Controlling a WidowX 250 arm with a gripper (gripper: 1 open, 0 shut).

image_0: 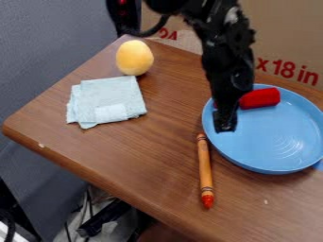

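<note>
The black gripper [225, 115] is low over the left part of a blue plate [271, 144], in front of a red cylinder [260, 97] on the plate's back part; I cannot tell whether it is open or shut. An orange crayon [205, 172] lies on the table just left of the plate. A folded pale cloth [106, 100] lies on the left of the table, and a yellow rounded object [134, 58] stands behind it.
The wooden table [127, 161] has bare space in its middle and front. Its left edge runs beside a grey area. A cardboard box [288, 47] stands at the back right, and cables hang at the lower left.
</note>
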